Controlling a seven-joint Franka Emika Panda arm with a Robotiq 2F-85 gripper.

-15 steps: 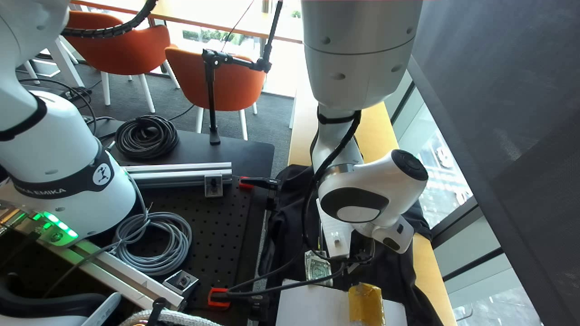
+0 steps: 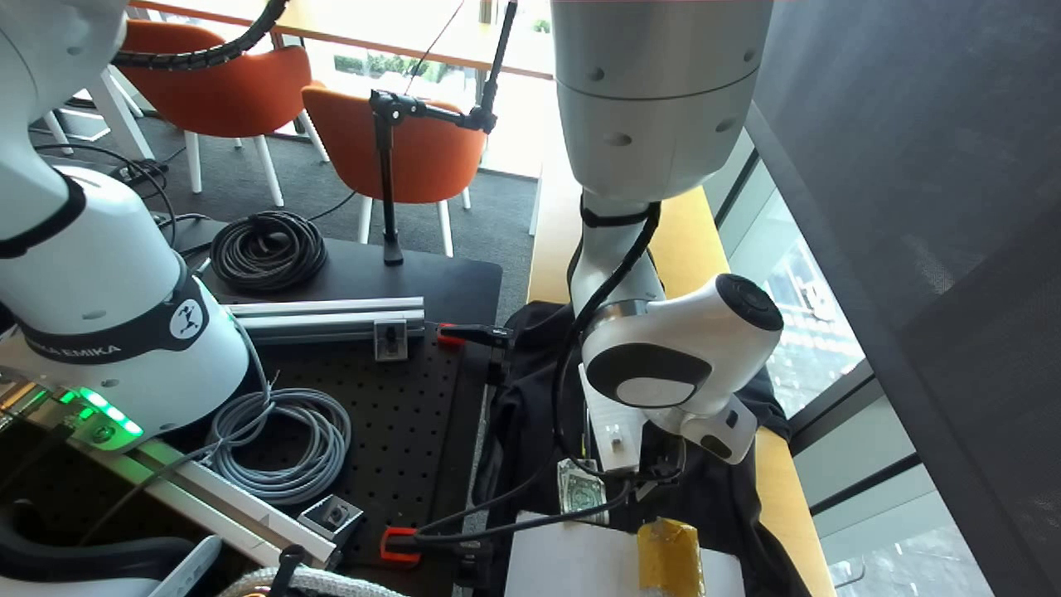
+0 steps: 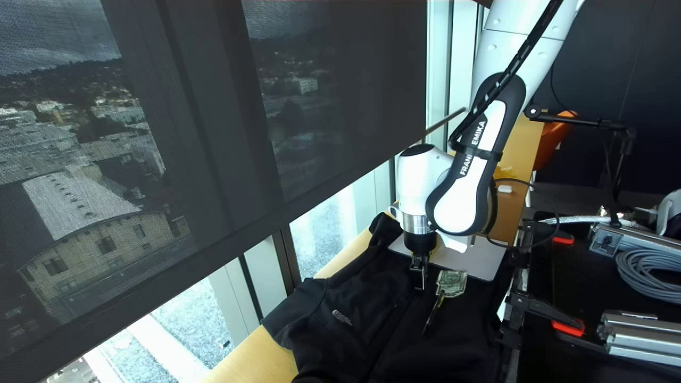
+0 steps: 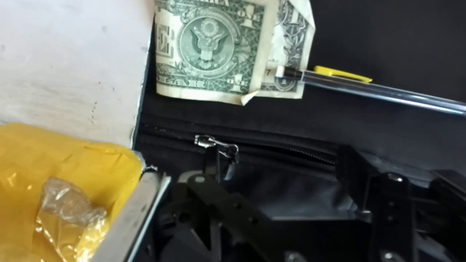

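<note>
In the wrist view my gripper stands open over a black jacket (image 4: 279, 118), its two dark fingers set wide apart. Near the left fingertip (image 4: 211, 159) lies a silver zipper pull (image 4: 220, 145), on a zipper that runs across the cloth; whether they touch I cannot tell. A folded dollar bill (image 4: 207, 48) rests beyond the zipper. The white end of a clear pen (image 4: 380, 89) with a yellow clip overlaps the bill's right part. Exterior view 2 shows the gripper (image 3: 418, 281) pointing down at the jacket, left of the bill (image 3: 451, 283).
A white board (image 4: 65, 65) lies left of the bill, carrying a yellow package (image 4: 65, 174) with clear plastic. The window (image 3: 338, 236) borders the jacket on one side. Red-tipped clamps (image 3: 568, 327) line the pegboard table's edge. A cable (image 2: 497, 534) loops near the hand.
</note>
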